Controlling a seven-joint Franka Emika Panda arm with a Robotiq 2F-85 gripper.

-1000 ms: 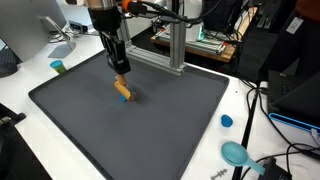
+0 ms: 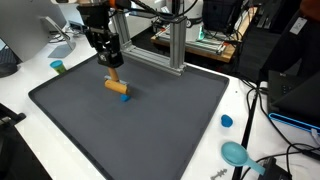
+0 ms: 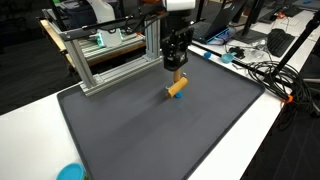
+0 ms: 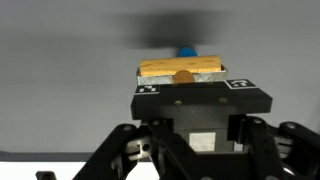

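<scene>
My gripper (image 2: 108,62) points down, shut on the upright handle of a wooden mallet-like piece (image 2: 117,87). The piece's tan cylindrical head (image 3: 177,87) lies crosswise below the fingers, tilted in exterior view 2. In the wrist view the head (image 4: 165,68) shows as a wooden bar just beyond the gripper. Close beside the head is a small blue object (image 2: 124,97), partly hidden by it in exterior view 2; the wrist view shows only a blue bit (image 4: 186,52) past the bar. Whether head and blue object touch, I cannot tell.
A dark grey table (image 2: 150,130) spreads clear around the piece. Outside its edge are a green cup (image 2: 58,67), a small blue lump (image 2: 226,121) and a teal scoop (image 2: 236,154). A metal frame (image 3: 110,75) rises along one side; cables lie beyond another edge.
My gripper has shifted left in exterior view 1 with the wooden piece. Its head has turned from a steep slant to nearly level, while the blue object stays about where it was.
</scene>
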